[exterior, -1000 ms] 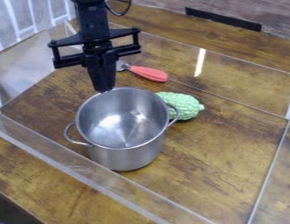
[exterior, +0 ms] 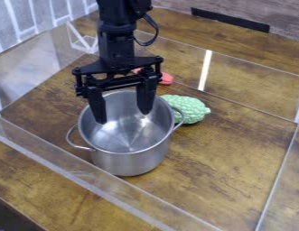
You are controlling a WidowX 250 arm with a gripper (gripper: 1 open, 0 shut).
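Note:
My black gripper (exterior: 120, 97) hangs open over the steel pot (exterior: 127, 153), its two fingers pointing down at the pot's far part, with nothing seen between them. Whether they reach below the rim is hard to tell. The pot stands upright on the wooden surface, a wire handle at each side. Right of it lies a green knobbly object (exterior: 189, 110). A pink-red utensil (exterior: 159, 78) lies behind, partly hidden by the gripper.
A clear-walled tray or barrier (exterior: 103, 195) runs round the work area. Bare wood (exterior: 224, 171) lies to the right of the pot and at the back.
My gripper has moved toward the camera and down, from behind the pot to over it, and now hides more of the pink-red utensil. The pot and green object look unmoved.

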